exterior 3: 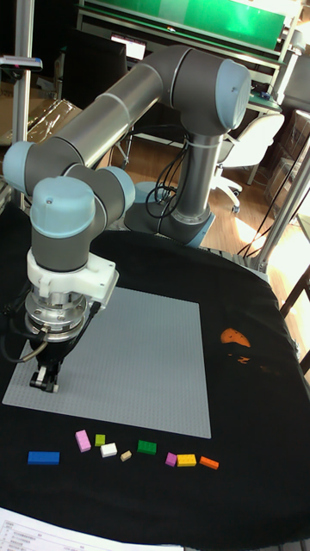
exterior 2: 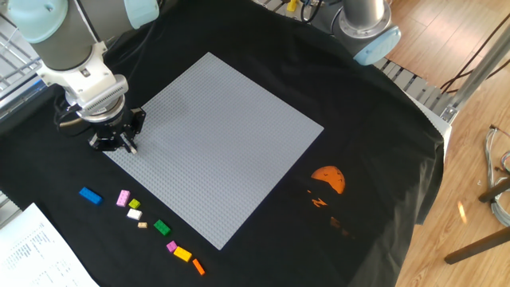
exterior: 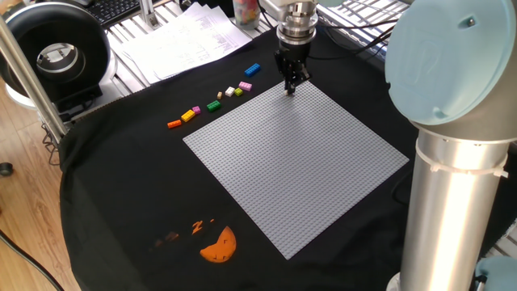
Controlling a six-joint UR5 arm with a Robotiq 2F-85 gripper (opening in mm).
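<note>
My gripper (exterior: 291,89) points down over the corner of the grey studded baseplate (exterior: 295,166) nearest the blue brick. In exterior view 2 its black fingers end low over that same corner of the plate. A small pale tan spot shows at the fingertips; whether it is a fingertip or a small piece between them is too small to tell. Beside the plate lies a loose row of bricks: blue (exterior 3: 43,457), pink (exterior 3: 83,441), lime (exterior 3: 100,440), white (exterior 3: 109,450), tan (exterior 3: 126,456), green (exterior 3: 146,447), magenta (exterior 3: 171,459), yellow (exterior 3: 186,460) and orange (exterior 3: 210,462).
The rest of the baseplate is bare. Black cloth (exterior: 129,186) surrounds it, with an orange printed figure (exterior: 218,245) on one side. Paper sheets (exterior: 182,40) lie beyond the bricks. The arm's column (exterior: 452,210) stands at the right in exterior view 1.
</note>
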